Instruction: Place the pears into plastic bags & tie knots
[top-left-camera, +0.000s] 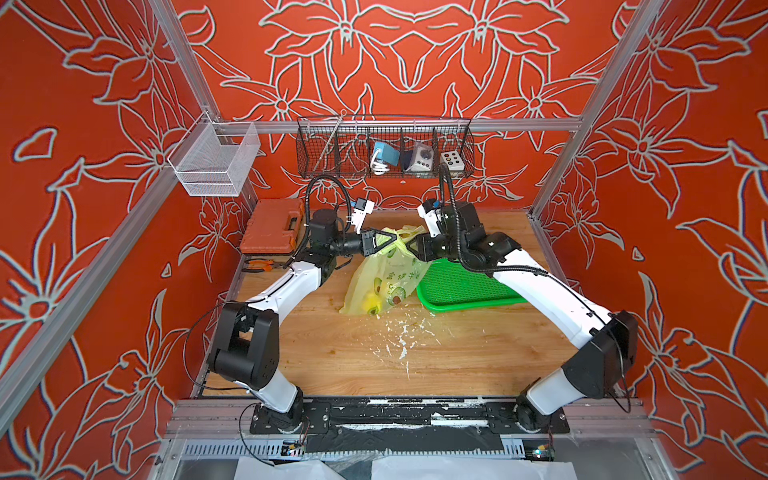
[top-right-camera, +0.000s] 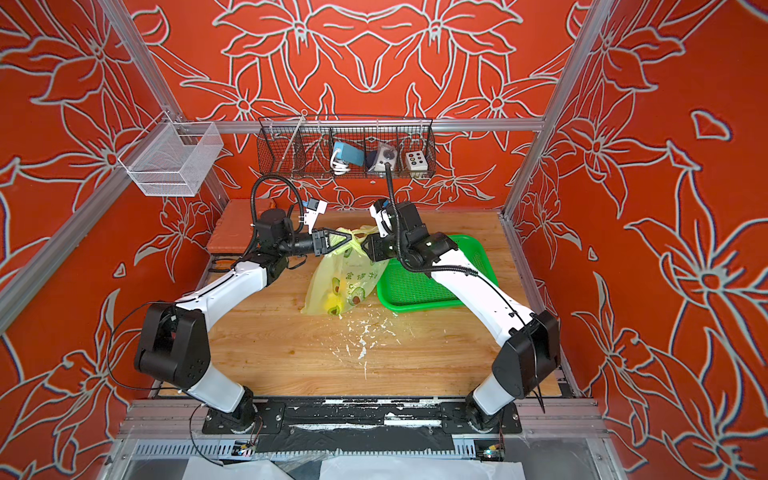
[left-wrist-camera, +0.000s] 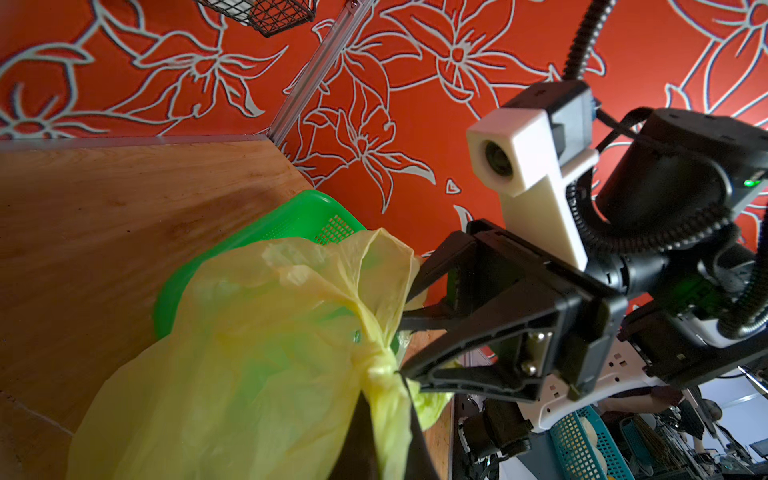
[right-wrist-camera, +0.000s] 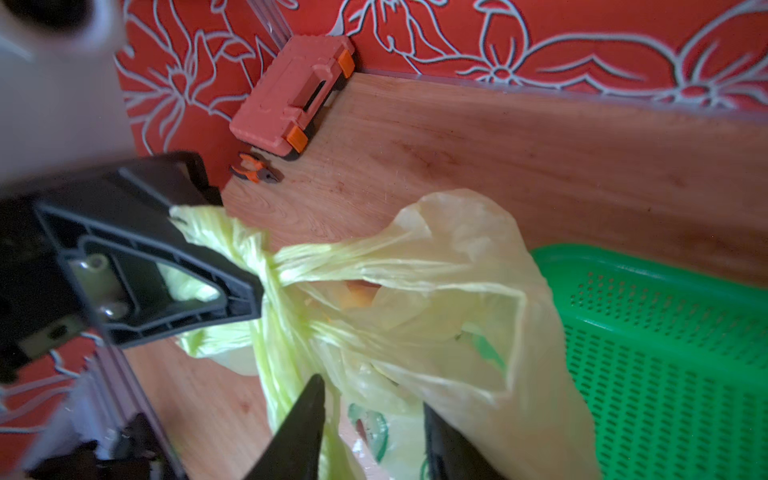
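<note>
A translucent yellow plastic bag (top-left-camera: 389, 280) with printed avocados hangs between my two grippers, its lower part near the table. Through it shows a yellow fruit (top-left-camera: 371, 304), probably a pear, at the bottom left. My left gripper is shut on the twisted neck of the bag. The right gripper stands partly open close by, its fingers (right-wrist-camera: 304, 428) apart with loose plastic around and between them. A strand of the bag (right-wrist-camera: 268, 304) crosses over the neck beside the left fingertips. Whether it forms a knot I cannot tell.
A green perforated tray (top-right-camera: 408, 296) lies under and behind the right arm. An orange toolbox (top-left-camera: 272, 226) and pliers (top-left-camera: 260, 264) are at the back left. White scratches and worn patches mark the otherwise clear front of the table.
</note>
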